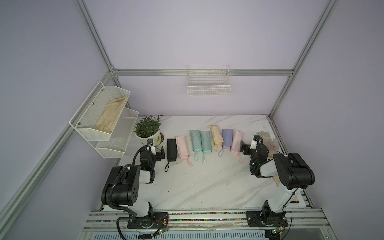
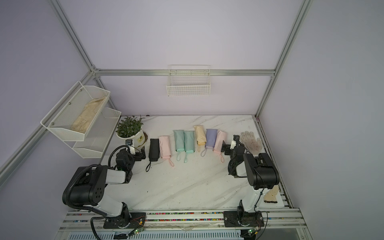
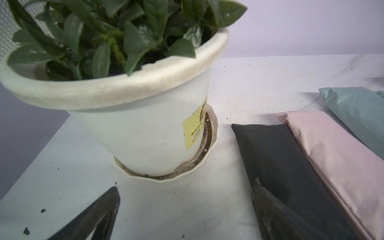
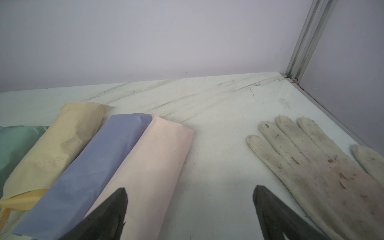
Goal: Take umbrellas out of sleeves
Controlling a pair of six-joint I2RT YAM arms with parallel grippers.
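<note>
A row of sleeved umbrellas lies across the white table: black [image 1: 171,148], pink [image 1: 182,146], teal [image 1: 195,140], cream [image 1: 216,134], purple [image 1: 227,137] and another pink [image 1: 236,142], most with wrist loops toward the front. My left gripper stands open and empty just left of the black umbrella, facing the plant pot. My right gripper is open and empty beside the right-hand pink umbrella, whose near part lies behind its left finger in the right wrist view.
A potted plant [image 1: 147,128] stands at the back left, beside white wall baskets [image 1: 102,134]. Pale gloves [image 4: 316,168] lie at the right edge. A wire rack [image 1: 208,90] hangs on the back wall. The front middle of the table is clear.
</note>
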